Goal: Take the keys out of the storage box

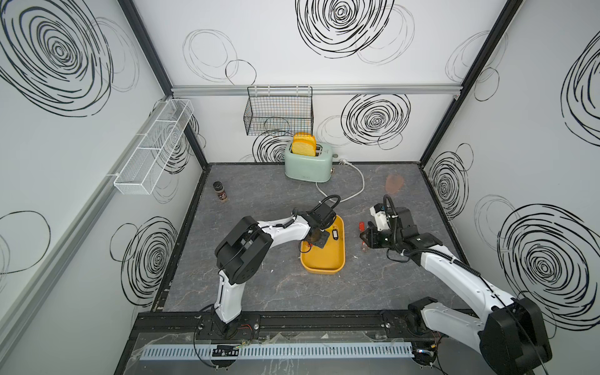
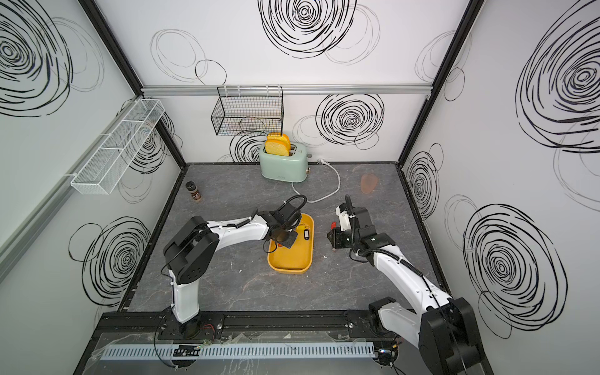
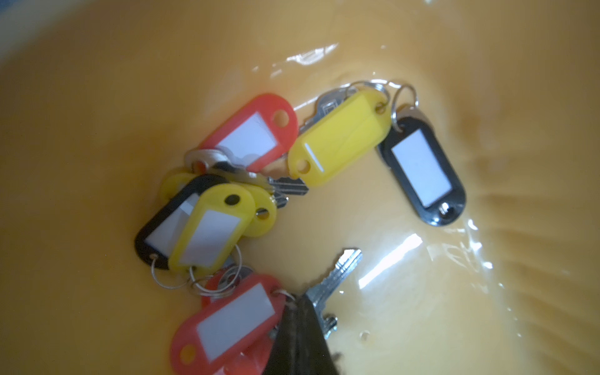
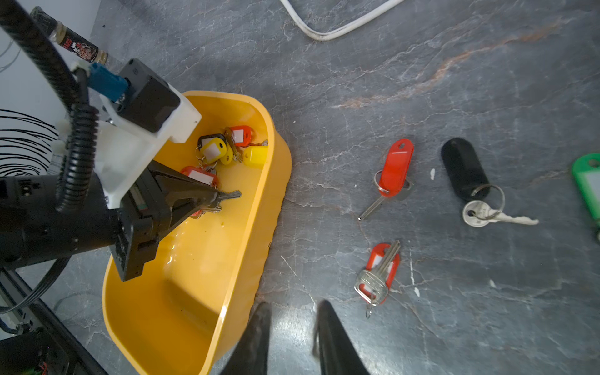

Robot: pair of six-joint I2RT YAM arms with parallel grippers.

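The yellow storage box [image 1: 323, 269] holds several keys with tags: a red tag [image 3: 232, 325], a yellow tag [image 3: 340, 136] and a black tag [image 3: 423, 170] among them. My left gripper reaches down into the box and is shut, its tips over the ring and key [image 3: 331, 278] beside the lower red tag. Whether the thin ring or key is between the tips cannot be made out. Right of the box, above the table, my right gripper stands partly open with nothing between its fingers.
On the table right of the box lie keys with a red tag [image 4: 396, 165], another red tag [image 4: 390, 268], a black tag [image 4: 463, 165] and a green tag [image 4: 588, 181]. A green toaster [image 1: 306, 165] with a cord stands behind. The front table is clear.
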